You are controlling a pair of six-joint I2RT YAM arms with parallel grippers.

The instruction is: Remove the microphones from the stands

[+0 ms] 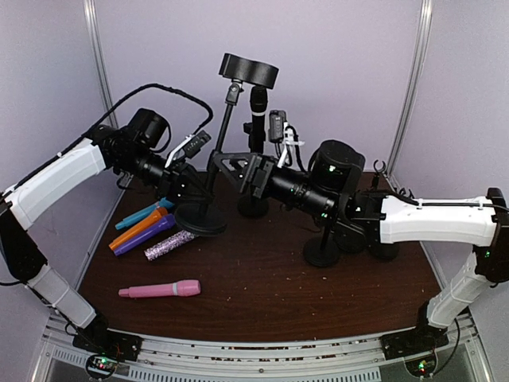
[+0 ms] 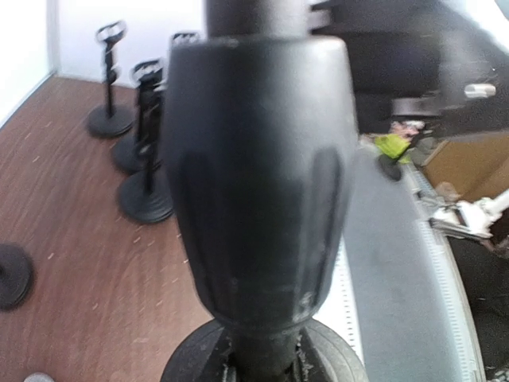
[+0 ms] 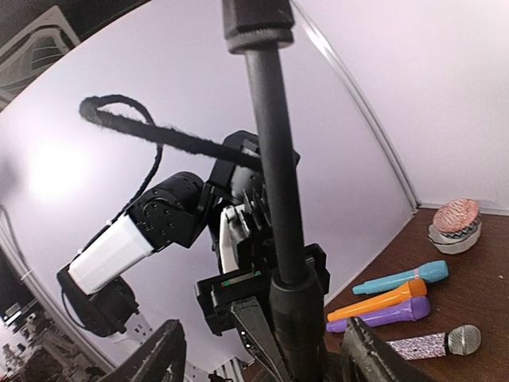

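Note:
A black stand (image 1: 226, 119) with a round base (image 1: 199, 220) is held up at centre-left in the top view, its bracket (image 1: 248, 70) at the top. My left gripper (image 1: 196, 185) is shut on its lower black sleeve, which fills much of the left wrist view. My right gripper (image 1: 231, 163) is part open beside the pole, around it or just short of it; in the right wrist view its fingertips flank the sleeve low in the frame. I cannot make out a microphone in the bracket.
Coloured microphones (image 1: 140, 233) lie on the left of the table, a pink one (image 1: 159, 290) nearer the front. Several other stands (image 1: 321, 255) stand at the right and back. The front centre of the table (image 1: 278, 294) is clear.

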